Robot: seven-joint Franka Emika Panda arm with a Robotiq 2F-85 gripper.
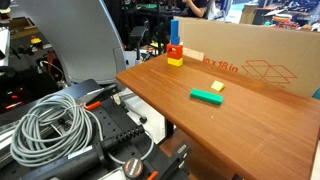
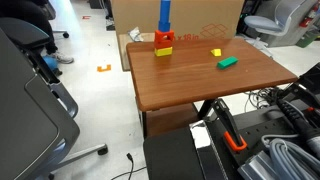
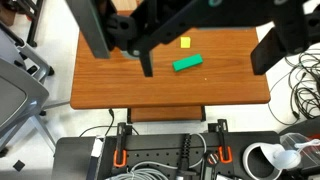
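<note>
In the wrist view my gripper is open, its dark fingers spread wide and blurred, with nothing held. Far below, between them in the picture, a green block (image 3: pixel 187 62) lies on the brown table. A small yellow block (image 3: pixel 185 42) lies close by. At the table's back in exterior view 1 stands an upright stack: a blue block (image 1: pixel 175 28) on top, a red block (image 1: pixel 175 48) beneath it, and a yellow block (image 1: pixel 175 61) at the bottom. Neither exterior view shows the gripper clearly.
A cardboard panel (image 1: pixel 245 55) stands along the table's back edge. Much of the tabletop (image 1: pixel 250 120) is bare. In front of the table, a black base holds coiled grey cable (image 1: pixel 50 130). A white cup (image 3: pixel 262 160) sits at the lower right in the wrist view.
</note>
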